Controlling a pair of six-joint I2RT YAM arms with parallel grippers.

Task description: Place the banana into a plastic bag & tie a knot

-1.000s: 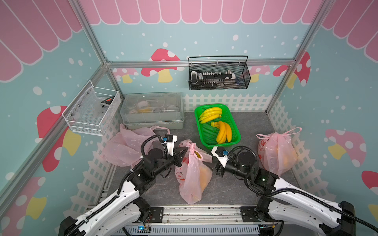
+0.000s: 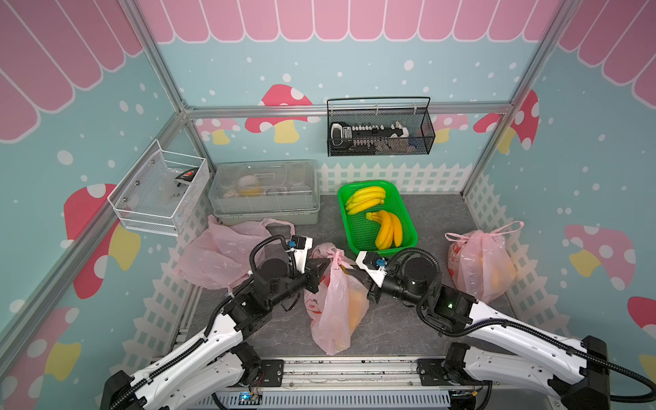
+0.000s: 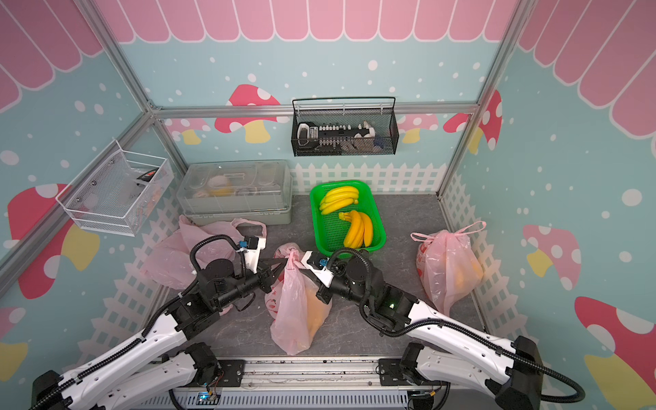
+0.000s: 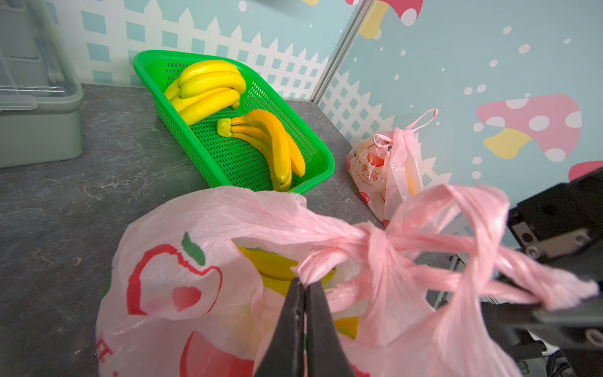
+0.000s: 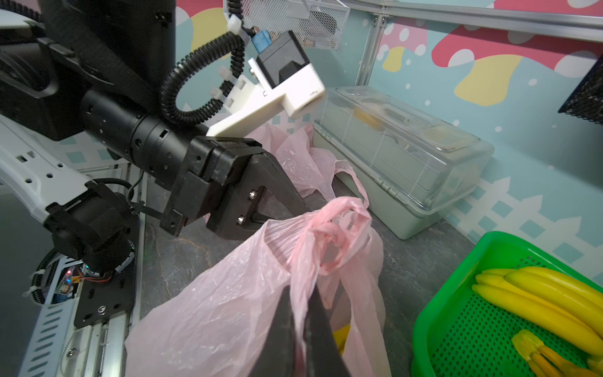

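A pink plastic bag (image 2: 336, 311) stands at the middle front, its top twisted into a loop-and-knot shape. Yellow bananas (image 4: 270, 264) show through an opening in its side in the left wrist view. My left gripper is shut at the bag's neck, with a short pink end pinched at its tips. From the right, my right gripper is shut on a thin pink strand that runs down from the knot (image 5: 333, 235). The two grippers are close together on either side of the neck. How tight the knot is cannot be told.
Behind the bag, a green basket (image 2: 347, 235) holds banana bunches. A tied pink bag (image 2: 481, 266) stands at right; loose pink bags (image 2: 222, 256) lie at left before a grey case (image 2: 263, 188). Bare table lies in front of the basket's right side.
My right gripper has moved left and slightly up to the bag's neck, and now has a strand of it. My left gripper has shifted only slightly right.
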